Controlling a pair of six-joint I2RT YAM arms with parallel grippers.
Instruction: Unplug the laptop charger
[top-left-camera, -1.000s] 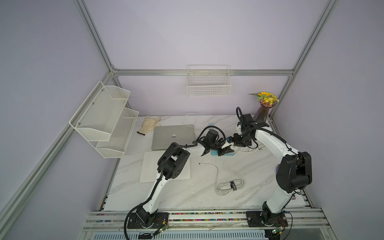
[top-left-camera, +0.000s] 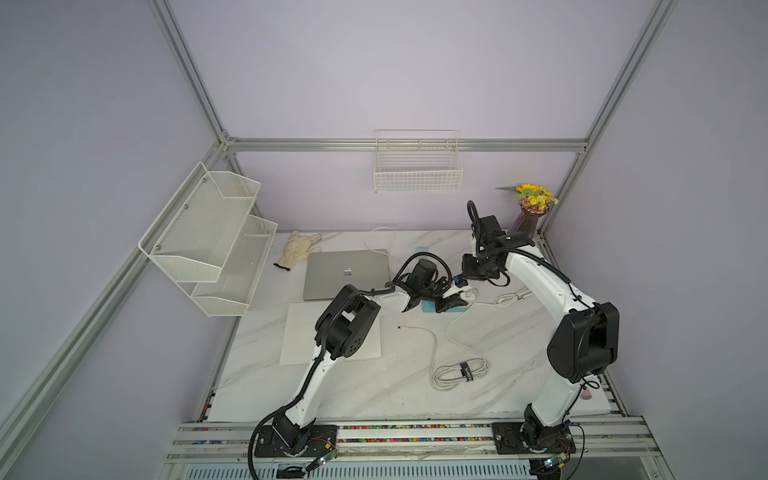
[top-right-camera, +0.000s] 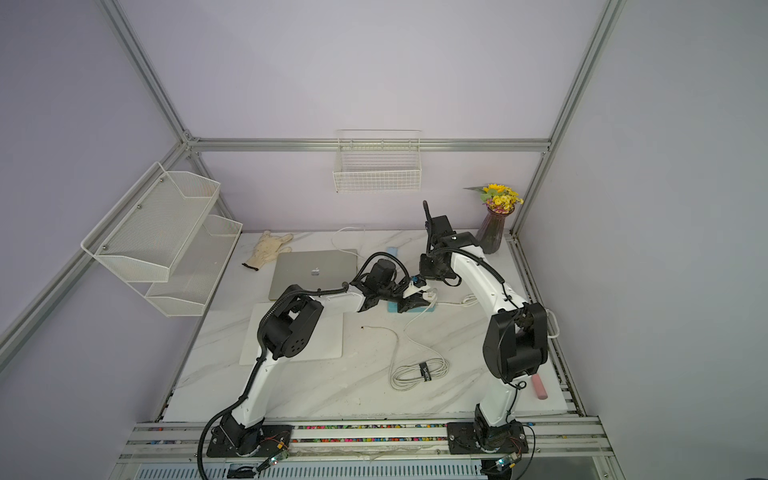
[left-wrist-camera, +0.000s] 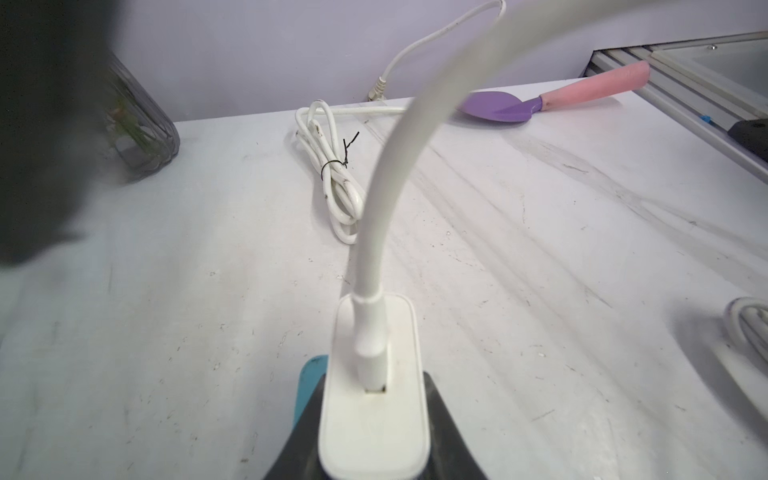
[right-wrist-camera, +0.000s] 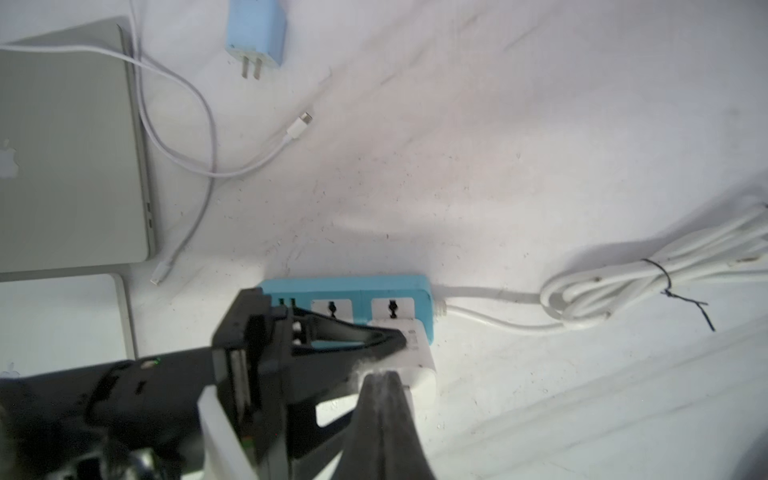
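My left gripper is shut on the white laptop charger (left-wrist-camera: 373, 424), a finger on each side of it; its thick white cable curves up and right. In the right wrist view the charger (right-wrist-camera: 418, 352) overlaps the near right part of the blue power strip (right-wrist-camera: 352, 284). Whether its prongs sit in a socket is hidden. Two socket faces show along the strip's far side. My right gripper is shut, nothing between its fingers, and appears over the left gripper and charger in its own view.
A bundled white cord (right-wrist-camera: 624, 292) runs right from the strip. Behind it lie a blue plug adapter (right-wrist-camera: 256, 32) and a white cable end (right-wrist-camera: 297, 126). Left are a grey laptop (top-left-camera: 344, 272) and a white one (top-left-camera: 304, 336). A coiled cable (top-left-camera: 460, 372) lies in front.
My right arm has drawn a little away from the user's edge, toward the back wall and slightly left. The left arm keeps its place at the strip.
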